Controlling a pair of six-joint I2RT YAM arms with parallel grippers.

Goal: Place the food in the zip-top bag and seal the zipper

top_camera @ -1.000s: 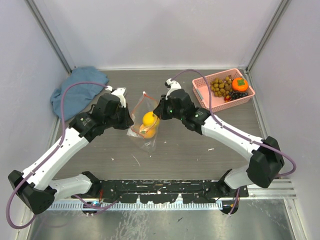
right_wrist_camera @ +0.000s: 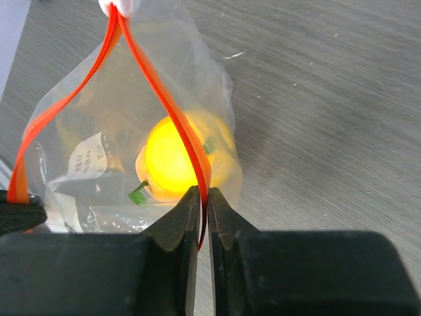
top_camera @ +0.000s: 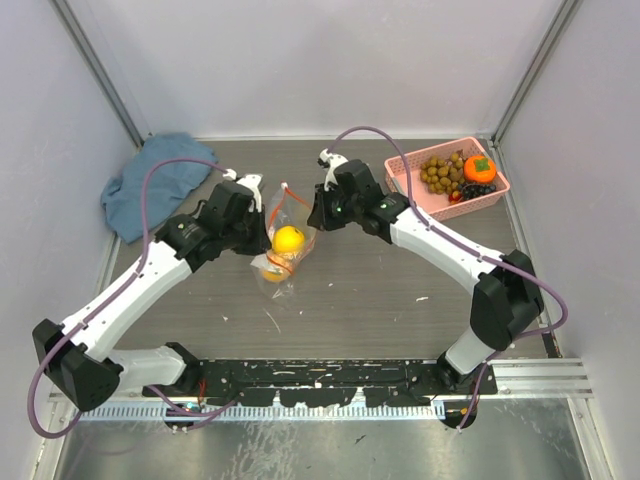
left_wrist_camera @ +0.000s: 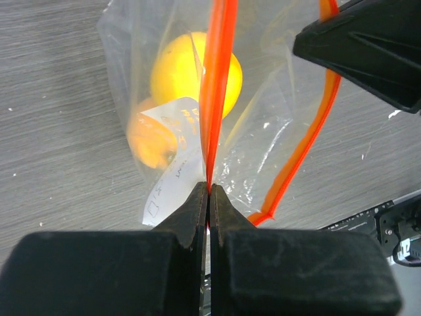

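A clear zip top bag (top_camera: 274,284) with an orange zipper strip hangs between my two grippers, its mouth spread wide. Inside lie a yellow round food (left_wrist_camera: 177,76) and an orange-toned one (left_wrist_camera: 151,139) lower down; a green stem (right_wrist_camera: 138,192) shows beside them. My left gripper is shut on the near side of the bag's rim. On the opposite side, the orange strip (right_wrist_camera: 176,115) runs between the fingers of my right gripper, which stand slightly apart. A white piece (right_wrist_camera: 120,6) caps one corner of the zipper.
A pink basket (top_camera: 404,185) at the back right holds grapes (top_camera: 437,172), an orange persimmon (top_camera: 480,169) and dark berries. A blue cloth (top_camera: 150,188) lies at the back left. The table (top_camera: 390,310) in front of the bag is clear.
The right gripper has shifted slightly left and away from the front over the last second. The left gripper has edged right and nearer the back; the bag and food have swung left.
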